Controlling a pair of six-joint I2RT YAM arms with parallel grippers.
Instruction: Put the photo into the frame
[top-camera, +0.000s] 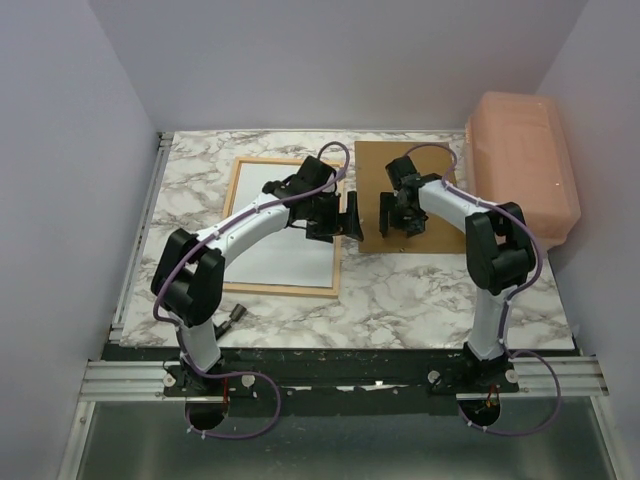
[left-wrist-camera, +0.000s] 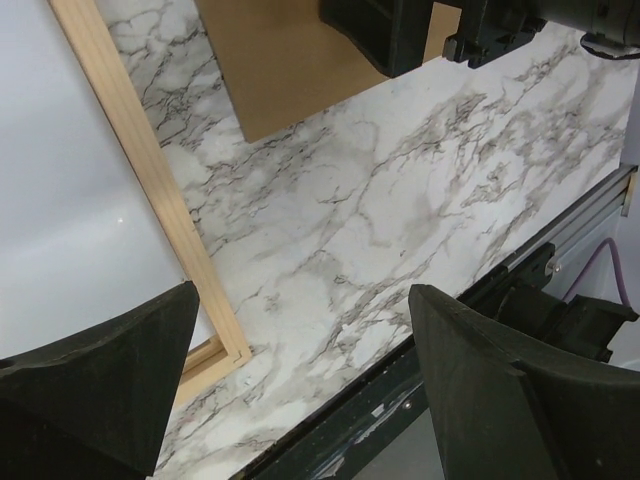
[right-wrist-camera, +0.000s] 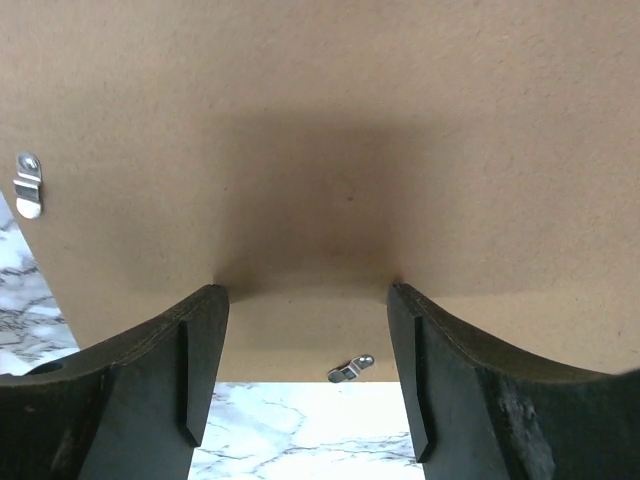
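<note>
A light wooden frame (top-camera: 339, 270) lies flat on the marble-patterned table, its inside filled by a white surface (top-camera: 280, 255); whether that is a photo, I cannot tell. To its right lies a brown backing board (top-camera: 375, 170), separate from the frame. My left gripper (top-camera: 340, 228) hangs open above the frame's right edge; in the left wrist view, bare table shows between its fingers. Over the near part of the board is my right gripper, open and empty. Small metal clips (right-wrist-camera: 28, 186) sit on the board. The arms cover parts of both.
A large pinkish box (top-camera: 520, 165) stands at the right, close to the board. Near the left arm's base lies a small black object (top-camera: 235, 316). The table in front of the board is clear. Only a narrow gap separates the two grippers.
</note>
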